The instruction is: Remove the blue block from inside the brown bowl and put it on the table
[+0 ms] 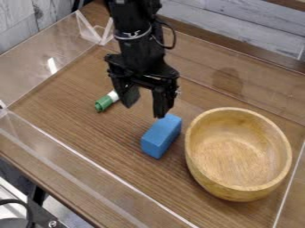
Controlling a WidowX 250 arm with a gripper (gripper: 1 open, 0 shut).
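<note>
The blue block (pixel 161 136) lies flat on the wooden table (pixel 89 147), outside the bowl and just left of it. Its long side runs at a slant, with the far end toward the right. To the right stands the brown bowl (pixel 238 160), its inside empty. My black gripper (pixel 142 101) points down just behind the block, its fingers spread apart and nothing held between them. The right finger (pixel 161 106) is close to the block's far end; whether they touch, I cannot tell.
A small green and white object (pixel 106 102) lies to the left of the gripper. A black cable (pixel 17 212) shows at the lower left corner. The table's left front and its back right are clear.
</note>
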